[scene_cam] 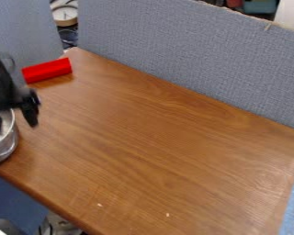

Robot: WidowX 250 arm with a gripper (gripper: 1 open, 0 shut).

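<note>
My black gripper point(17, 108) is at the left edge of the view, blurred, raised over a silver pot point(1, 147) that is cut off by the frame edge; the gripper appears open, with nothing visible held. A red cylinder point(47, 70) lies on its side at the back left of the wooden table point(162, 138).
Grey padded panels point(186, 60) stand along the back and left of the table. A blue tape strip point(292, 207) runs at the right front. The middle and right of the table are clear.
</note>
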